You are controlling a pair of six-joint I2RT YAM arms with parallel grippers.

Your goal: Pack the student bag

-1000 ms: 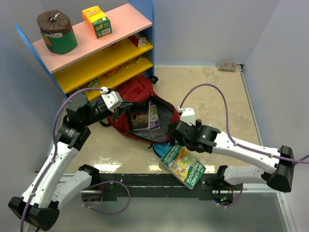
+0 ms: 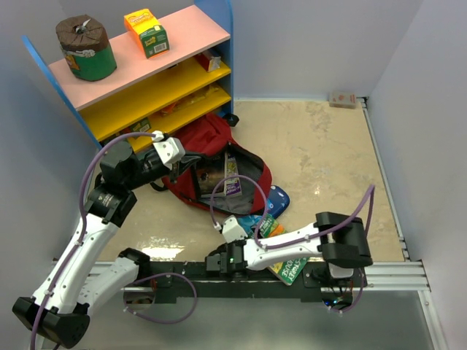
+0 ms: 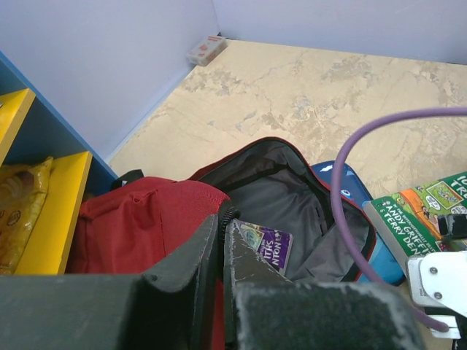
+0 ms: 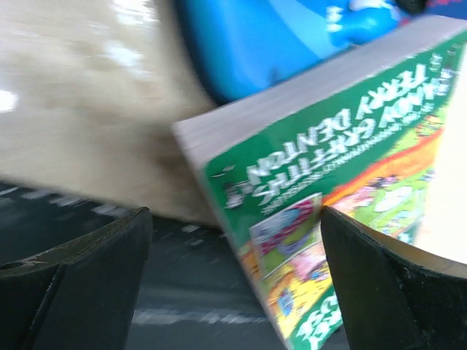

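Observation:
The red bag (image 2: 255,162) lies unzipped on the table, its grey inside showing and a purple-labelled book (image 2: 232,177) within. My left gripper is shut on the edge of the bag's red flap and holds it up. A green book (image 2: 290,270) lies near the front edge, partly covered by my right arm in the top view. The right wrist view shows my right gripper open above this book, whose cover passes between and behind the fingers; the fingers are not closed on it. A blue case (image 2: 278,200) rests beside the bag's opening.
A shelf (image 2: 149,95) stands at the back left, with a green-and-brown round pack (image 2: 87,55) and an orange-green box (image 2: 148,35) on top. A small clear box (image 2: 342,99) sits far back. The table's right side is bare.
My right arm has swung left and toward the front edge, from beside the bag's opening to over the green book. The left arm and the bag stay as they were.

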